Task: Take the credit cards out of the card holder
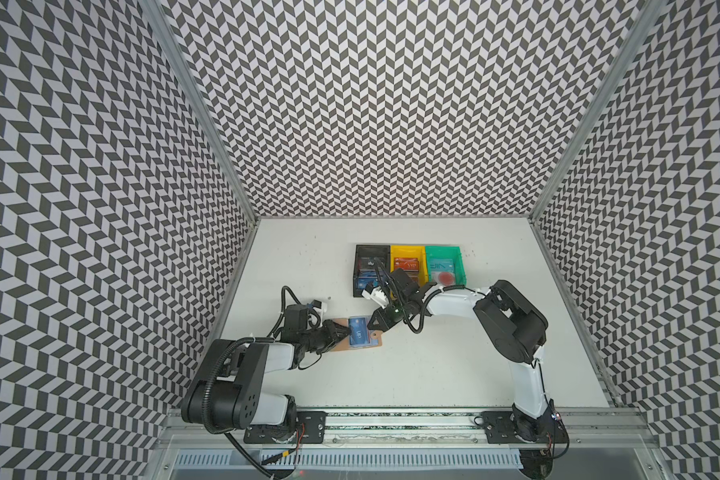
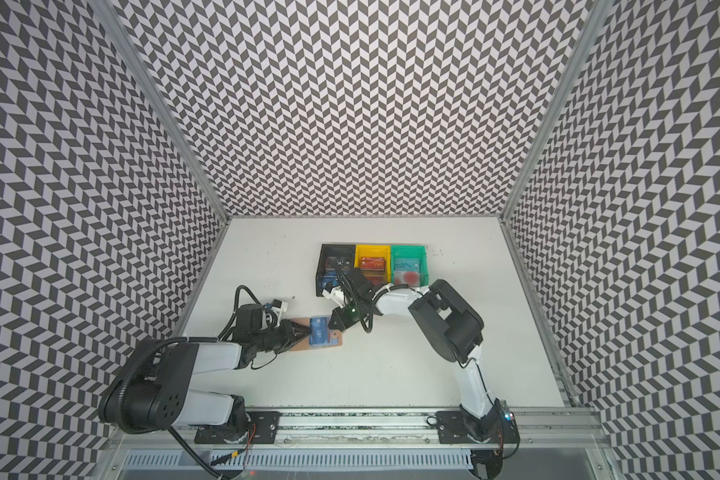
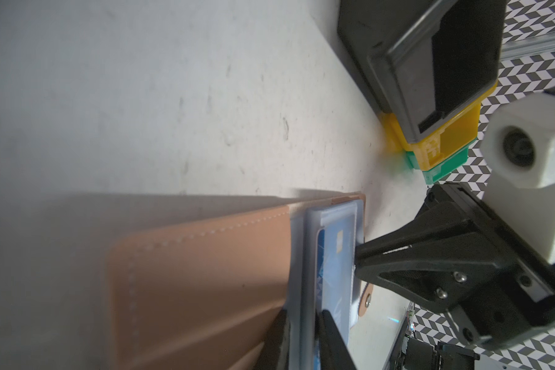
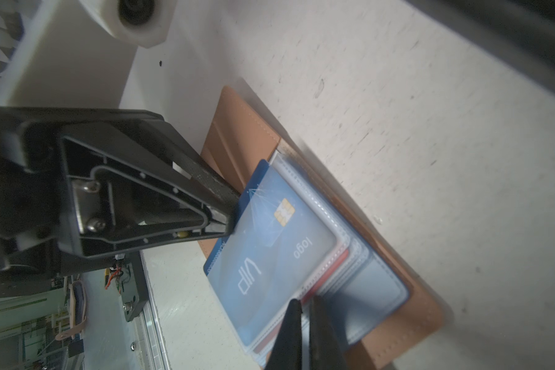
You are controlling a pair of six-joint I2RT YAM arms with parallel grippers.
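Observation:
A tan card holder (image 2: 301, 344) lies open on the table with clear sleeves; a blue VIP card (image 4: 274, 246) in its top sleeve faces up. My left gripper (image 1: 340, 336) comes in from the left at that card's edge; its fingertips (image 3: 326, 333) touch the sleeve. My right gripper (image 1: 376, 324) reaches down from the upper right to the sleeves' other side, fingertips (image 4: 299, 326) low against their edge. I cannot tell whether either set of fingers has closed on anything.
A row of black (image 2: 325, 256), yellow (image 2: 373, 250) and green (image 2: 420, 257) bins holding cards stands behind the holder. The front and sides of the white table (image 2: 416, 368) are clear.

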